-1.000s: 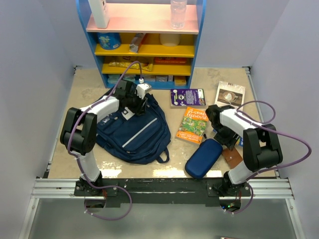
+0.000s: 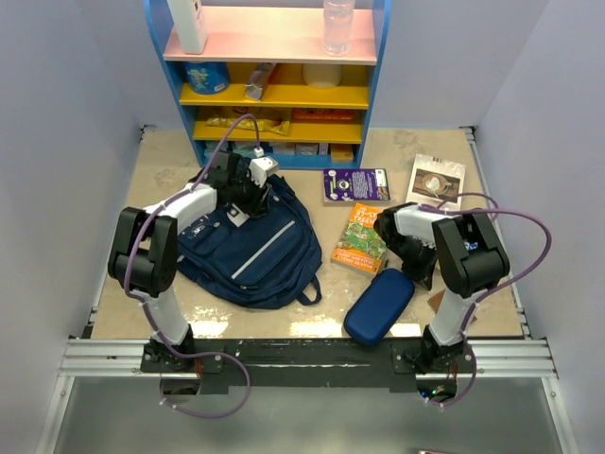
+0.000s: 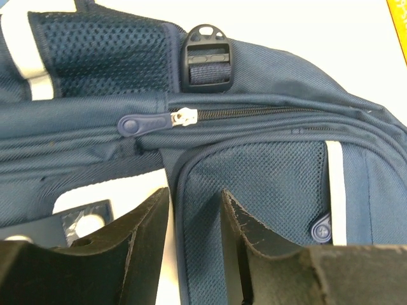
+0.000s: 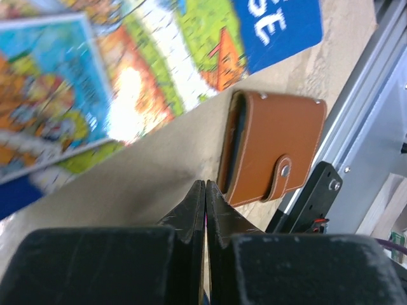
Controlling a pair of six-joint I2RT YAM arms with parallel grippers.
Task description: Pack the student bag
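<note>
The navy student bag lies flat on the left of the table, closed up as far as it shows. Above its top zipper pull hovers my left gripper, its fingers parted with only bag fabric seen beyond them. At the right, my right gripper is shut, nothing between its fingertips. Just past those tips lies a brown wallet, beside colourful book covers. A blue pencil case rests at the table's front, and an orange treehouse book behind it.
A purple book and a book with a cup picture lie at the back right. The shelf stands behind the table. Bare tabletop shows between bag and books.
The right arm has swung left and toward the front, nudging the pencil case slightly left and forward. My right gripper then closed beside the brown wallet and didn't catch hold of it. My left arm has shifted a little left over the bag.
</note>
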